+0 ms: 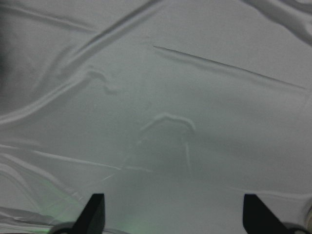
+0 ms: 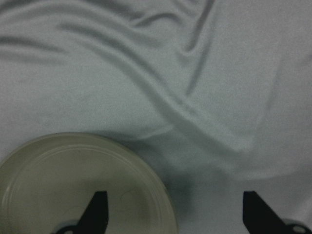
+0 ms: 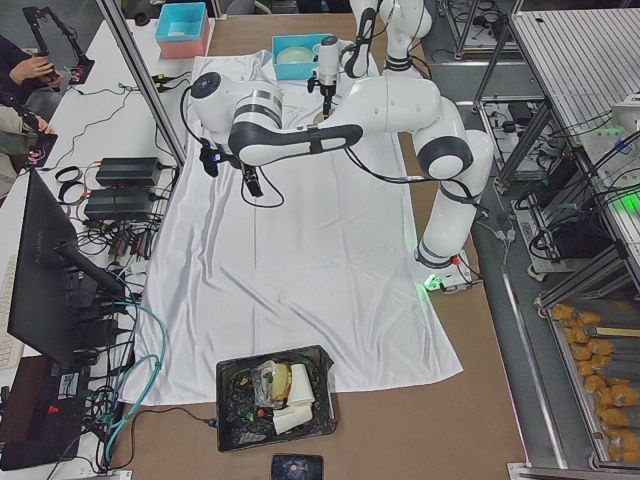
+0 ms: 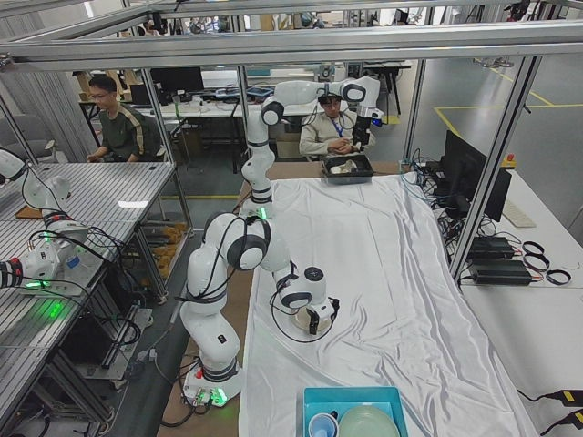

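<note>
My left gripper is open over bare white cloth, nothing between its fingers; in the camera left view it hangs high over the cloth's upper left. My right gripper is open above a pale round plate, which lies at its lower left in the right wrist view and is partly hidden behind the arm in the camera right view, around the gripper.
A blue bin with a cup and a green plate sits at the cloth's far end. A black tray holding packets and white items stands at the other end. The cloth between is clear except for the pale round plate.
</note>
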